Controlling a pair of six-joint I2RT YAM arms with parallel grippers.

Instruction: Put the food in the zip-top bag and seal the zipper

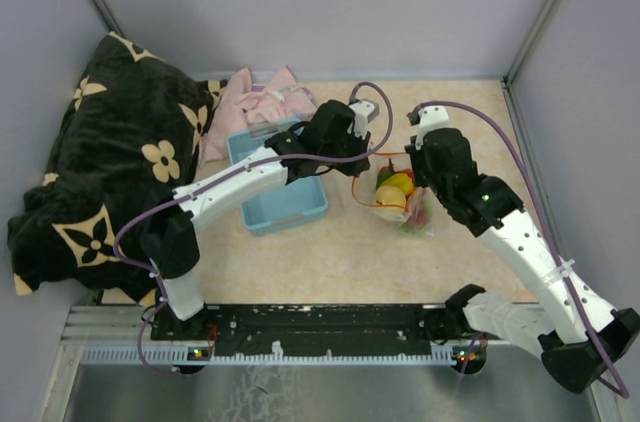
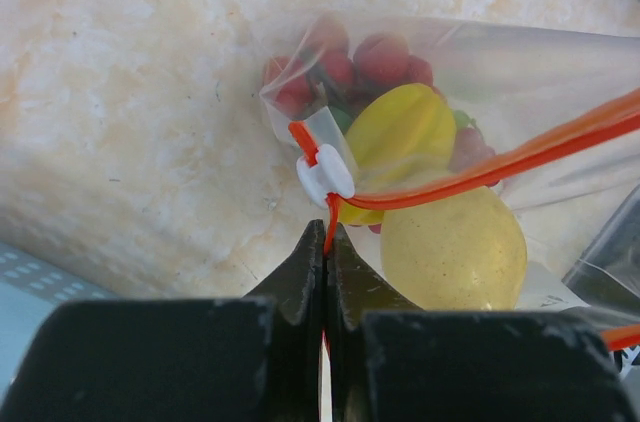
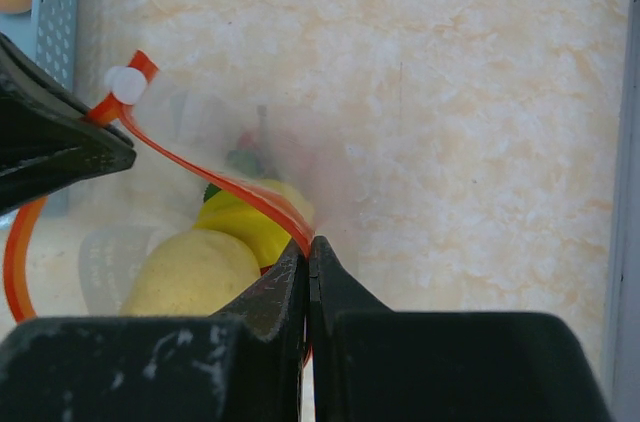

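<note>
The zip top bag (image 1: 395,202) with orange-red rim holds food: a yellow item (image 2: 400,137), a pale round item (image 2: 450,252) and red items (image 2: 380,60). A white slider (image 2: 325,175) sits on the zipper. My left gripper is shut on the bag's zipper edge just below the slider. My right gripper is shut on the opposite rim of the bag, which hangs open between the two grippers.
A blue bin (image 1: 285,212) stands left of the bag, pink cloths (image 1: 240,112) behind it, a dark patterned cushion (image 1: 90,162) at far left. Bare table surrounds the bag at front and right.
</note>
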